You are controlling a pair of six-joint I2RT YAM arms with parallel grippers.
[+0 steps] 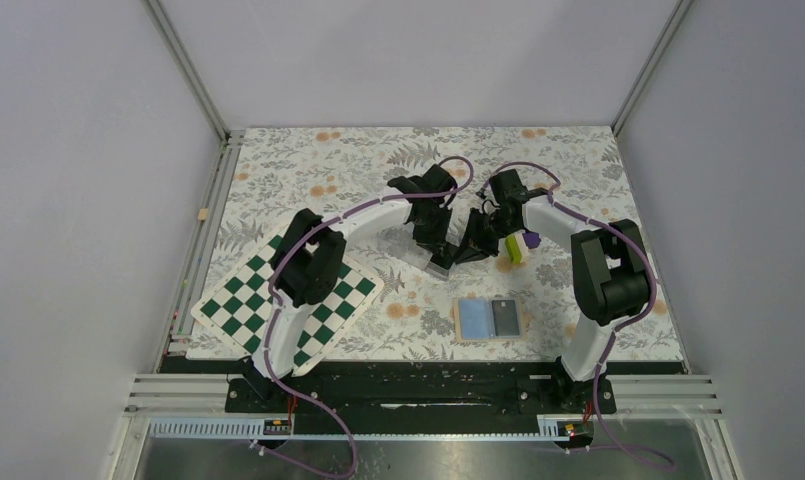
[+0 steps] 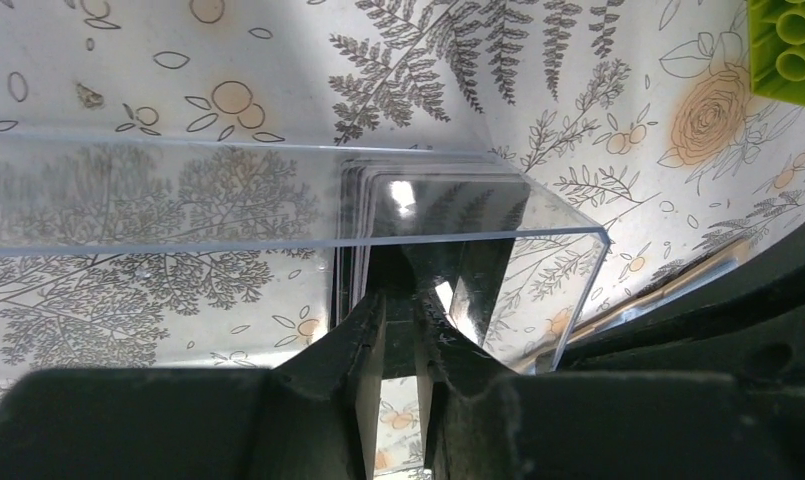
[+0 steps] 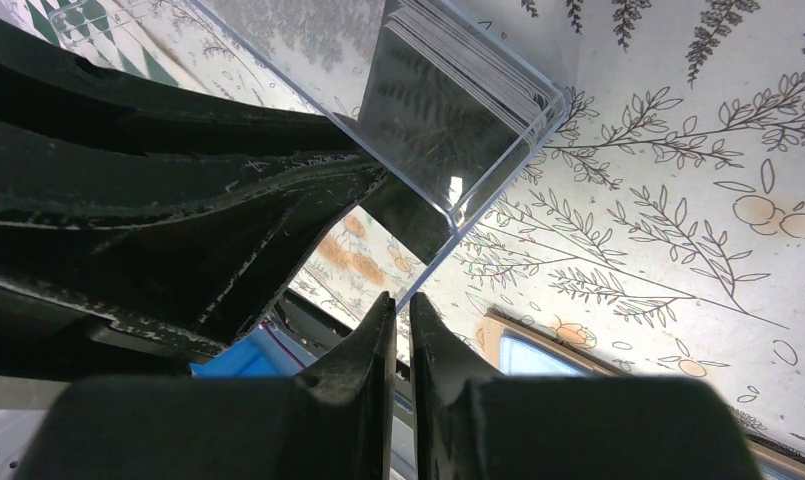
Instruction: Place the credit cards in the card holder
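The clear card holder (image 2: 158,245) lies tilted across the left wrist view, with several dark credit cards (image 2: 428,265) standing in it near one end. My left gripper is slightly open at the holder's open side; its fingertips are over the dark card face, with a gap showing between them. My right gripper is shut on the corner of the holder's rim, thin clear plastic between its tips. From above, the dark cards (image 1: 442,258) show between both grippers. Whether the left fingertips touch a card, I cannot tell.
A small wooden tray (image 1: 489,340) with one blue and one dark section lies at the front. At far left is a green-and-white chequered board (image 1: 240,306). A lime-green block (image 1: 515,250) and a purple item (image 1: 532,240) sit beneath the right arm. The back of the table is clear.
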